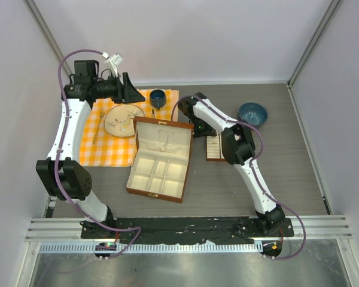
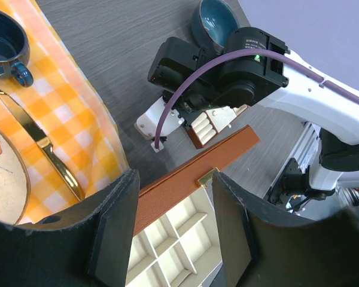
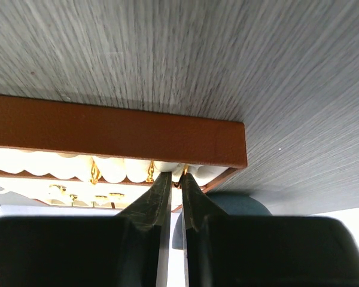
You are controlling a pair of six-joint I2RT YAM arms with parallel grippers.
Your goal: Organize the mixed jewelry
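The open jewelry box (image 1: 158,158), with empty cream compartments, stands at the table's middle; its lid rim (image 2: 182,179) shows in the left wrist view. A smaller jewelry tray (image 1: 215,149) lies to its right, with cream ring rolls and gold pieces (image 3: 94,170). My right gripper is down at the tray's end, shut on what looks like a small gold piece, partly hidden between the fingertips. My left gripper (image 1: 124,89) is raised over the upper left of the table, open, with nothing between its fingers.
An orange checked cloth (image 1: 93,152) holds a plate (image 1: 116,122), a blue mug (image 1: 157,98) and a gold knife (image 2: 39,137). A blue bowl (image 1: 252,113) stands at the back right. The front right of the table is clear.
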